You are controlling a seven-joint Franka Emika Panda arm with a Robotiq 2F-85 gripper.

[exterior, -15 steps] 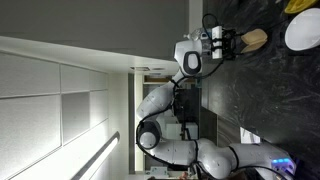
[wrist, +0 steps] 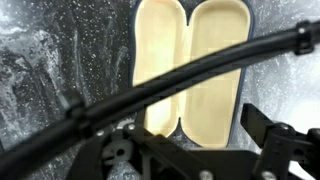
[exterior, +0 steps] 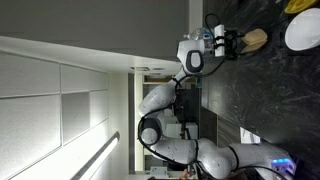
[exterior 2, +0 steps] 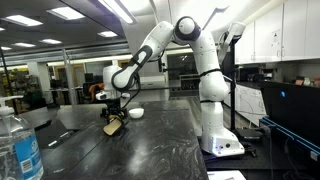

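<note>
A tan, two-compartment tray (wrist: 213,75) with a dark outer edge lies on the dark speckled table, its compartments empty. In the wrist view my gripper stands open, its fingers spread on either side of the tray's near end. A black cable crosses in front and hides part of the tray. Exterior view 1 has the gripper (exterior: 236,43) right beside the tan tray (exterior: 255,40). From exterior view 2 the tray (exterior 2: 112,127) appears just below the gripper; whether they touch, I cannot tell.
A round white dish (exterior: 303,30) lies near the tray, with a yellow item (exterior: 299,5) beyond it. A clear water bottle (exterior 2: 19,150) stands at the left of exterior view 2. Much of the dark table (exterior 2: 165,150) is bare.
The gripper has shifted very slightly over the last second and remains beside the tray. The tray and dish look unmoved.
</note>
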